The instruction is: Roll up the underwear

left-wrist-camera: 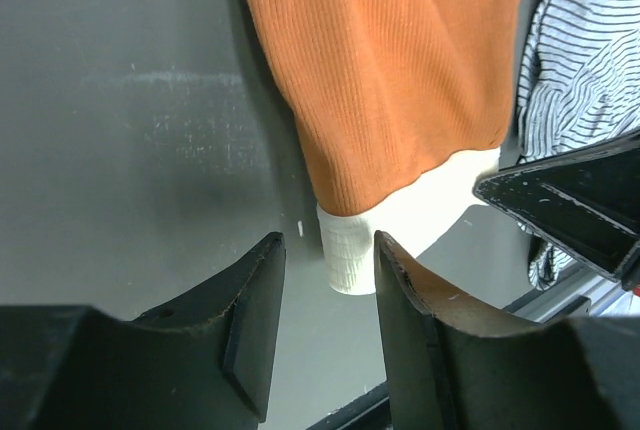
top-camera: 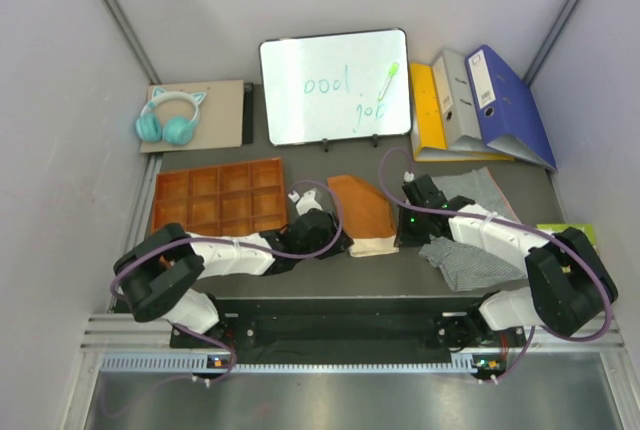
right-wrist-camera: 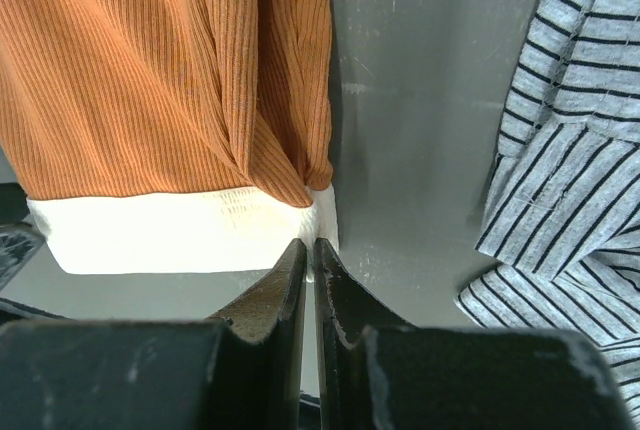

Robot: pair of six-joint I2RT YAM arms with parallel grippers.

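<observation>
The orange ribbed underwear lies folded into a strip on the dark table, its white waistband toward the front edge. At the band's left corner, my left gripper is part open; its right finger overlaps the white band in the left wrist view, and whether it touches the cloth cannot be told. My right gripper is shut on the band's right corner, with a pinch of white fabric between its fingertips.
Striped grey clothes lie close on the right, under the right arm. A brown compartment box stands to the left. Behind are a whiteboard and binders. Bare table shows between the underwear and the whiteboard.
</observation>
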